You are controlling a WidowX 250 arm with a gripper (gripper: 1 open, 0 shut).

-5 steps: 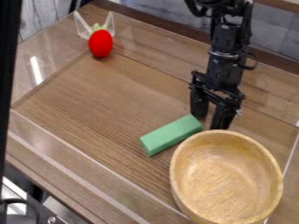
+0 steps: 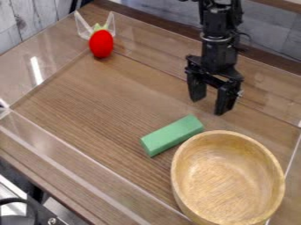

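My black gripper point(image 2: 213, 90) hangs from the arm at the upper right, low over the bare wood behind a green block point(image 2: 172, 135). Its two fingers are apart. The green block lies diagonally near the middle, beside a large tan bowl point(image 2: 227, 180) at the lower right.
A red egg-shaped object point(image 2: 101, 43) stands at the upper left in front of a small pale, pointed item point(image 2: 94, 25). The left and middle of the wooden table point(image 2: 83, 123) are otherwise clear. A dark cable runs at the lower left corner.
My gripper has moved back and up in the view, away from the bowl and the green block. The block and bowl have not visibly moved.
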